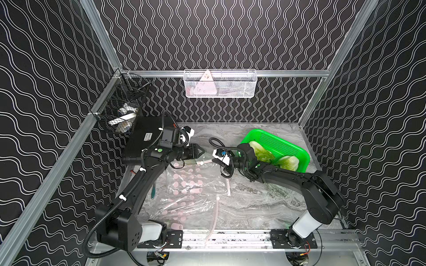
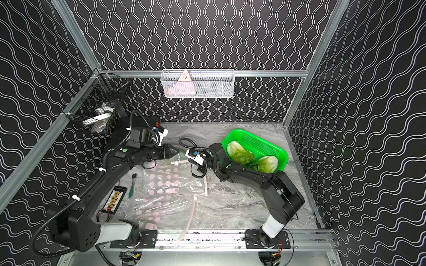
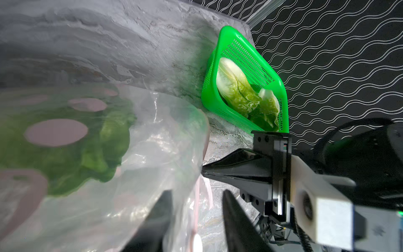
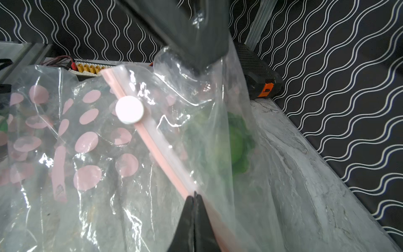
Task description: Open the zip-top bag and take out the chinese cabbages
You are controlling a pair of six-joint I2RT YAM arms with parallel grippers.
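Observation:
The clear zip top bag with pink dots has a green chinese cabbage inside, seen through its film. Pink zip strip and a white slider run along its mouth edge. At that edge my right gripper is pinched together on the bag, its tips touching the rim in the left wrist view. My left gripper is open, its blurred fingers either side of the bag's rim. Two chinese cabbages, one beside another, lie in the green basket.
More clear pink-dotted bag film covers the front left of the table. A black case stands at back left. A teal-handled brush and a connector board lie at left. Bare table shows at front right.

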